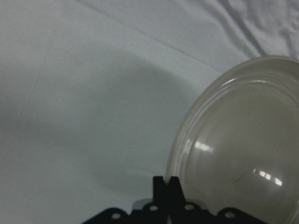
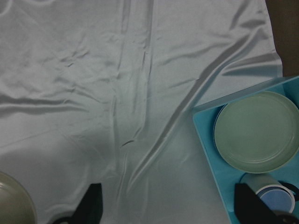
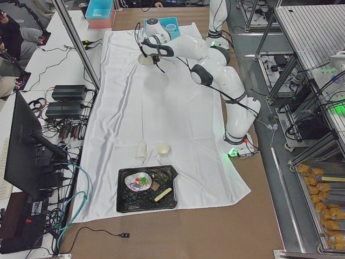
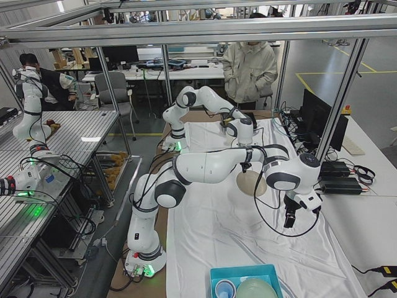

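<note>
A round beige plate is held up above the white cloth; in the left wrist view my left gripper has its fingertips together at the plate's rim, and the rim is between them. My right gripper is open over the cloth, between that plate and a blue bin. The bin holds a pale green plate and a blue cup.
At the other end of the cloth are a black tray with small items, a cream cup and a white object. The middle of the cloth is clear.
</note>
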